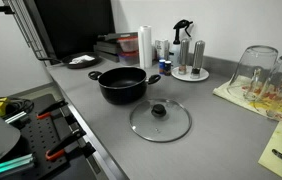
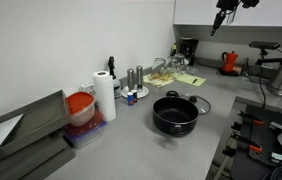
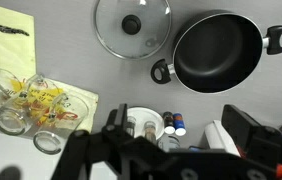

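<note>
With a wide gap between its dark fingers, my gripper is open and holds nothing in the wrist view. It hangs high over the counter. A black pot with two side handles stands uncovered and looks empty. Beside it, a round glass lid with a black knob lies flat on the counter, apart from the pot. Exterior view 1 has the pot near the middle and the lid nearer the camera. The second exterior view shows the pot right of centre.
Glass jars stand on a patterned cloth at the right, near a yellow towel. At the back are a plate with shakers, a paper towel roll and stacked containers. The front counter is clear.
</note>
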